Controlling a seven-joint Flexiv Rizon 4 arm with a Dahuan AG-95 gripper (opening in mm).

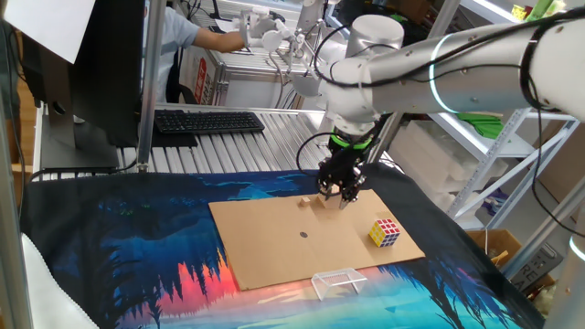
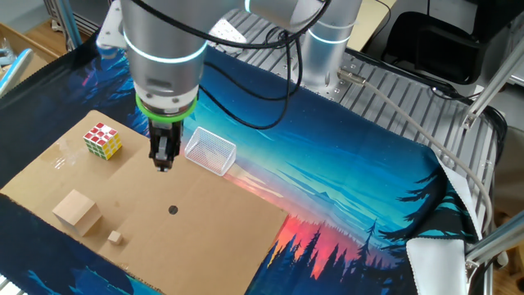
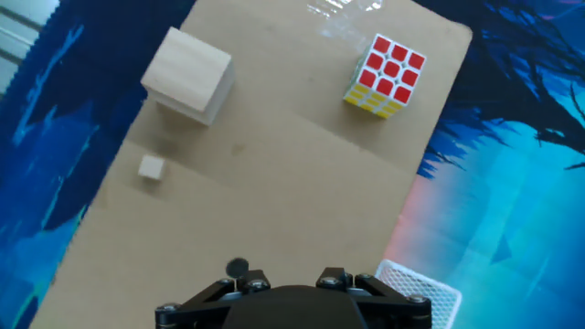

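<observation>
My gripper is open, its two fingers apart at the bottom of the wrist view with nothing between them. It hangs above the cardboard sheet [image 2: 213, 246], pointing down. A larger wooden block [image 3: 189, 71] and a tiny wooden cube [image 3: 152, 167] lie to the upper left in that view. A Rubik's cube [image 3: 390, 71], red face up, sits at the upper right. The white mesh basket [image 2: 210, 151] stands at the sheet's edge, close to the gripper in exterior view 2. In exterior view 1 the gripper [image 1: 342, 190] partly hides the larger block.
A small dark round spot [image 2: 173, 210] marks the cardboard. Around it spreads a colourful printed cloth [image 2: 327, 188], largely bare. A keyboard [image 1: 208, 122] and a monitor [image 1: 87, 82] stand beyond the cloth in exterior view 1. Dark cables loop beside the arm.
</observation>
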